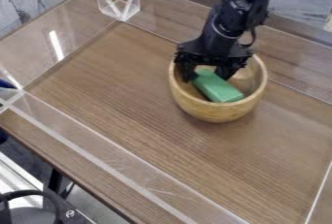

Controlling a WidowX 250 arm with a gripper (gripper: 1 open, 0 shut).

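My black gripper (pixel 213 58) reaches down from the top of the view into a round tan bowl (pixel 235 109) on the wooden table (pixel 116 112). Its fingertips are at the left and back of the bowl, over a green block (pixel 218 87) lying inside. The gripper appears open, with the block visible in front of it; whether the fingertips touch the block is unclear.
A clear V-shaped stand is at the back left. Dark cables and hardware lie at the lower left edge. The left and front of the table are otherwise clear.
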